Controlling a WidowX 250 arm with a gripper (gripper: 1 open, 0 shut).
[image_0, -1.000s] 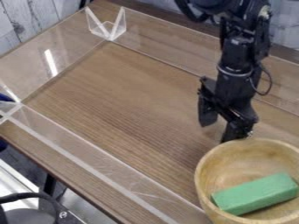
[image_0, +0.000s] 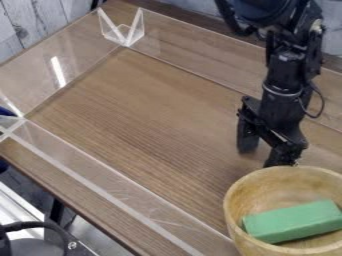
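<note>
The black gripper (image_0: 267, 135) hangs low over the wooden tabletop (image_0: 147, 110) at the right side, its fingers spread open. A dark shape (image_0: 249, 128) is at its left finger; I cannot tell whether it is a separate object or part of the gripper. A tan round bowl (image_0: 243, 185) sits at the bottom right, below the gripper, holding a green block (image_0: 291, 222).
A clear plastic holder (image_0: 122, 30) stands at the back left. The middle and left of the tabletop are otherwise clear. Clear edging runs along the left side, with dark cables (image_0: 27, 228) at the bottom left corner.
The gripper has shifted slightly over the last second and stays low above the bowl's far side. Otherwise little has visibly changed.
</note>
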